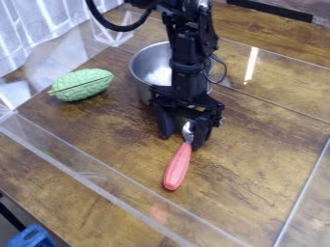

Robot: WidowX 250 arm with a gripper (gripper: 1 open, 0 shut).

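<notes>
A spoon with a pink handle [178,168] lies on the wooden table, its metal head partly hidden under my black gripper [182,129]. The gripper is low at the spoon's head, in front of a metal pot [150,72]; whether its fingers are open or shut on it is hidden by the gripper's body.
A bumpy green gourd [81,84] lies at the left. A blue object [31,238] is at the bottom left corner. The table [258,164] is clear to the right. A cloth hangs at the top left.
</notes>
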